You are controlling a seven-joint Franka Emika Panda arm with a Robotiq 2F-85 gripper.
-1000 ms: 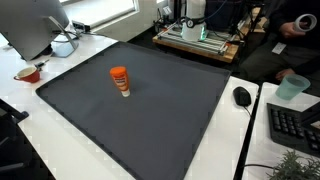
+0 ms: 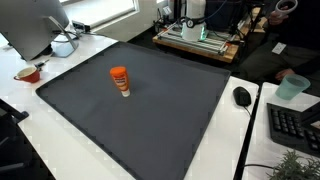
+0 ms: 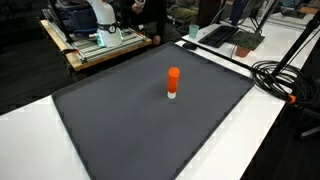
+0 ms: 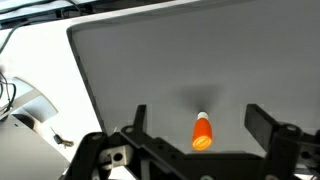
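A small orange bottle with a white lower end stands upright on the dark grey mat, left of the mat's middle in exterior view 1. Exterior view 2 has the same orange bottle toward the mat's far side. From above, in the wrist view, the orange bottle appears low in the picture, in the gap between my fingers and apart from both. My gripper is open, its two black fingers spread wide with nothing held. Neither exterior view includes the gripper.
A red cup is off the mat to the left. Along the right are a black mouse, a pale green cup and a keyboard. Coiled black cable lies beyond the mat. Most of the mat is bare.
At the top right of exterior view 1, a person's hand with a light-coloured object has moved upward. The bottle and the mat look the same.
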